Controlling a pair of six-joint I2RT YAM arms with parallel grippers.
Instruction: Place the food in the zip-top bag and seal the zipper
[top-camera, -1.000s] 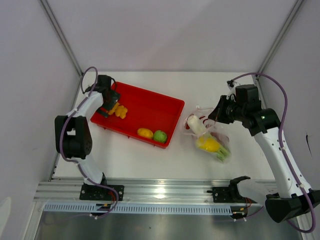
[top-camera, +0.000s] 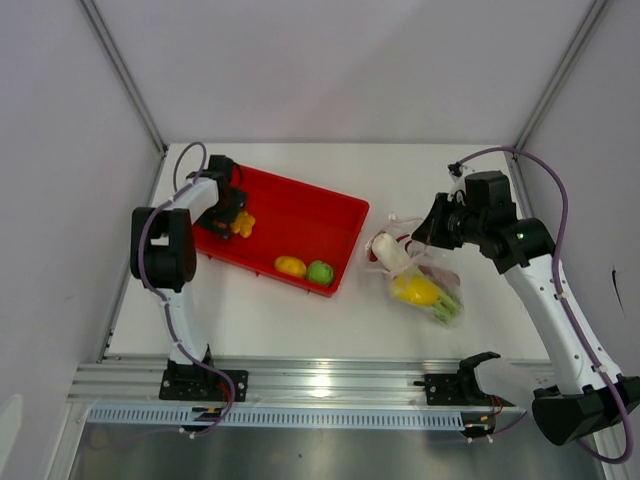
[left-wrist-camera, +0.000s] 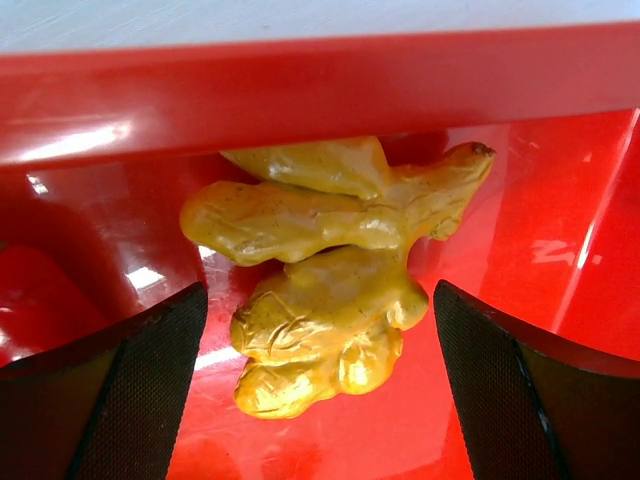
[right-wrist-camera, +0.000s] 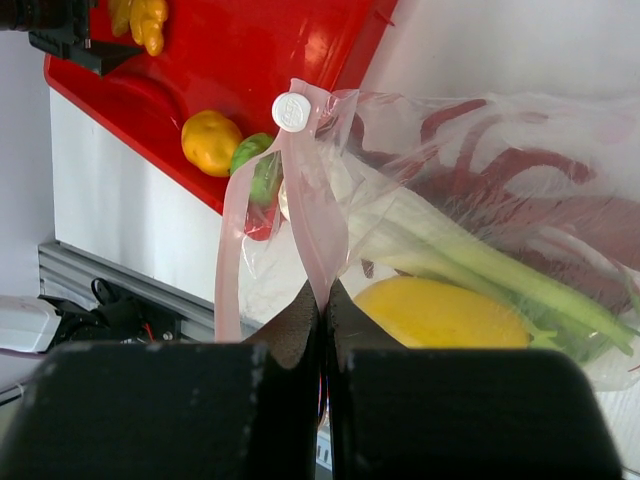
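My left gripper stands open inside the red tray, its fingers either side of a yellow knobbly ginger-like food, nothing held. A yellow round food and a green one lie at the tray's near right. The clear zip bag holds a yellow food, pale green stalks and a whitish item. My right gripper is shut at the bag's pink zipper strip, which runs down into its fingertips.
The red tray fills the left-middle of the white table. The bag lies right of it. The table is clear along the back and at the front left.
My left arm has shifted slightly rightward over the tray's left end, around the ginger-like pieces. The right arm and bag look unchanged.
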